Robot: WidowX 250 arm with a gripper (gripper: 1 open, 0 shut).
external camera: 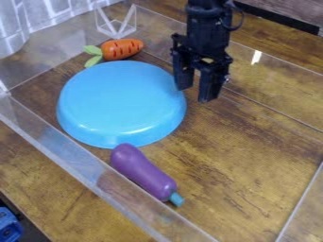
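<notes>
The black robot arm comes down from the top of the view, its gripper [198,87] low over the wood just right of a large blue round disc [121,102]. The two dark fingers are spread apart, so the gripper is open. A purple eggplant toy [142,172] lies on the wood in front of the disc. An orange carrot toy [121,48] with green leaves lies behind the disc at the upper left.
Clear plastic walls run along the left side, with a small blue object [8,225] outside at the lower left corner. The wooden floor [252,161] is bare to the right and front right.
</notes>
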